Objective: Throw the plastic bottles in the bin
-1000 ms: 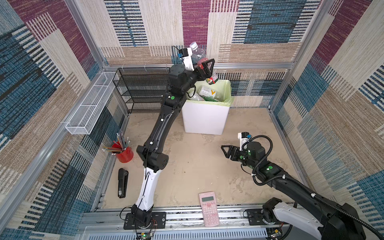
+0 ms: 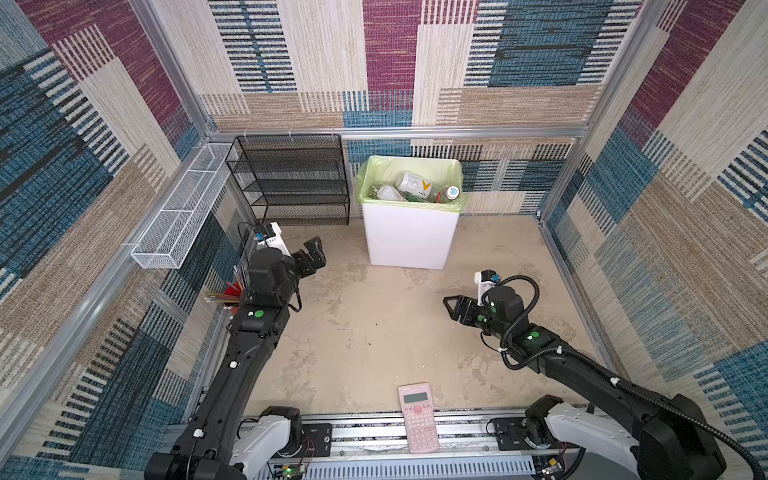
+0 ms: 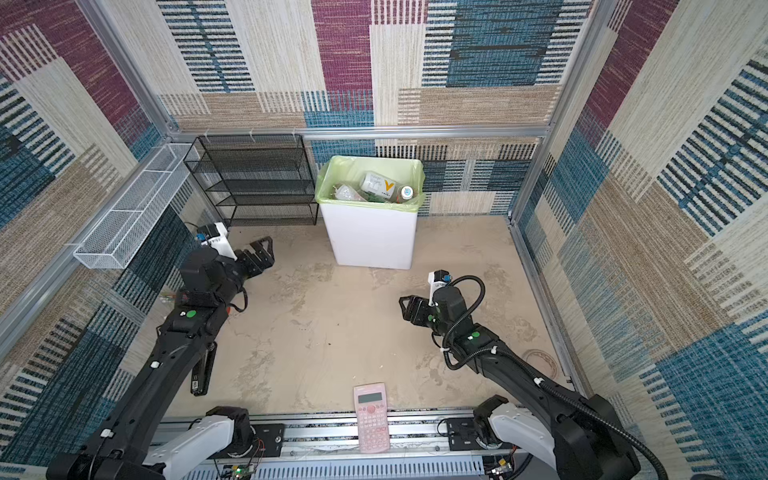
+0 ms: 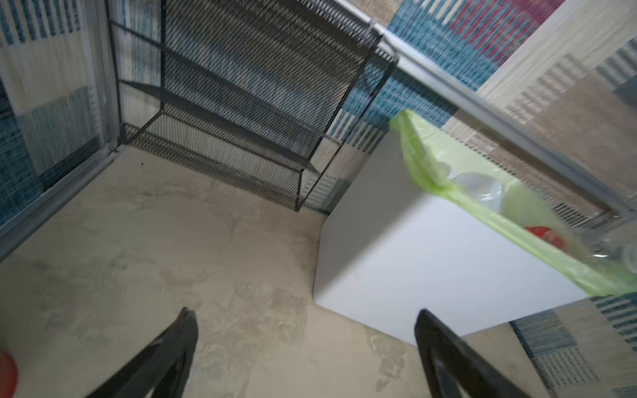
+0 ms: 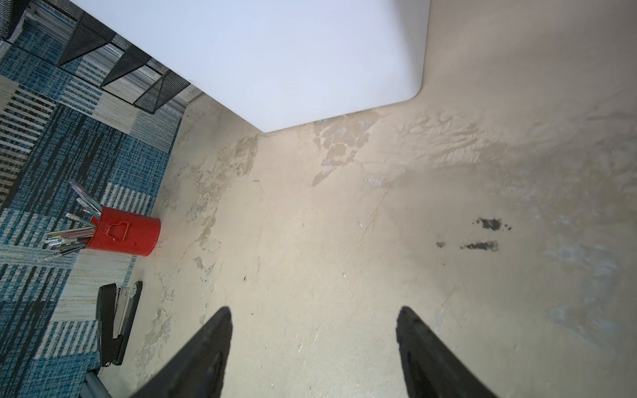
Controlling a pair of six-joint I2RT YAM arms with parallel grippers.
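The white bin (image 2: 408, 236) with a green liner stands at the back centre, holding several plastic bottles and containers (image 3: 377, 185), among them one with a red label seen in the left wrist view. My left gripper (image 2: 309, 254) is open and empty, left of the bin and lower than its rim. My right gripper is open and empty over the bare floor at the right, in front of the bin.
A pink calculator (image 2: 418, 417) lies at the front edge. A black mesh shelf (image 2: 288, 176) and white basket (image 2: 180, 212) are at the back left. A red pencil cup (image 5: 126, 232) and stapler (image 5: 116, 325) stand along the left side. The middle is clear.
My left arm has swung down and left from above the bin. The bottle it had over the bin is out of its gripper and in the bin. The right arm shifted slightly.
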